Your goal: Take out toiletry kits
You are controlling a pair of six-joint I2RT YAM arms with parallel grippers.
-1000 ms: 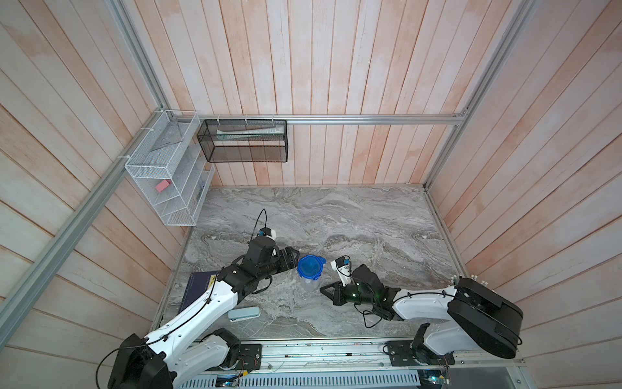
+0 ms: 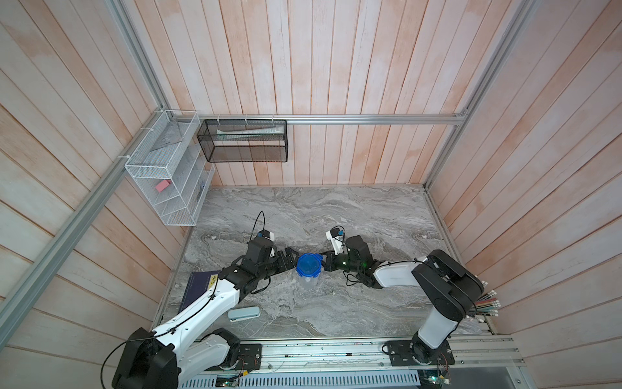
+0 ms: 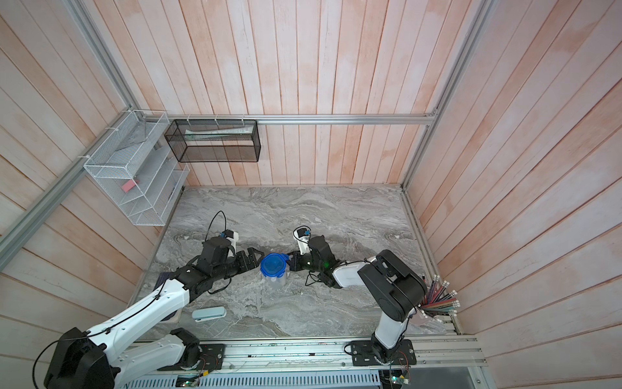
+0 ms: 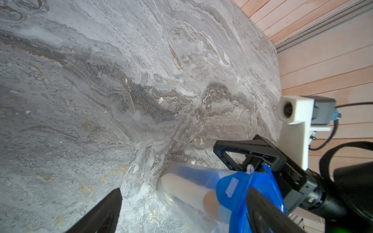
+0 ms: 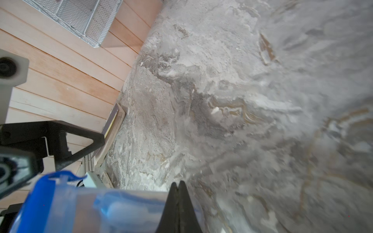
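A translucent toiletry container with a blue lid point(image 2: 309, 265) stands at the front middle of the marble surface. My left gripper point(image 2: 288, 258) is open just left of it, its fingers either side of the container's top in the left wrist view. My right gripper point(image 2: 328, 261) is shut at the container's right side, against or very near the lid's edge. Its fingertips show nothing clearly between them in the right wrist view point(image 5: 178, 186). Pale and blue items show through the container's wall.
A white wire shelf point(image 2: 162, 170) with a pink item hangs at the left, a black mesh basket point(image 2: 243, 155) on the back rail. A dark flat case point(image 2: 194, 288) and a pale box point(image 2: 243, 313) lie front left. The rear of the surface is clear; a bundle of thin coloured sticks is at the front right corner.
My right gripper has moved back and slightly left, up beside the blue lid. My left arm and the container have shifted only slightly.
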